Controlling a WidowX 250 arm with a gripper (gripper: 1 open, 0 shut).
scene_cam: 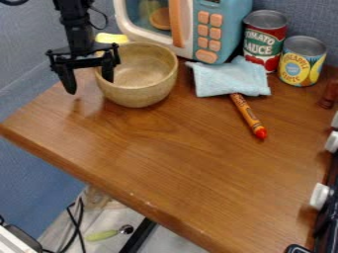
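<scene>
At the upper left my black gripper (pixel 90 69) hangs with its fingers pointing down at the left rim of a wooden bowl (pixel 138 89); whether they touch or grip it is hard to tell. A yellow object (pixel 111 39) shows behind the gripper. To the bowl's right, a light blue cloth (pixel 227 77) lies over one end of an orange crayon (pixel 250 118).
A toy microwave (pixel 211 35) stands at the back, with a tomato sauce can (pixel 264 42) and a second can (pixel 302 62) to its right. A black appliance (pixel 325 198) borders the right edge. The front of the wooden table (pixel 158 168) is clear.
</scene>
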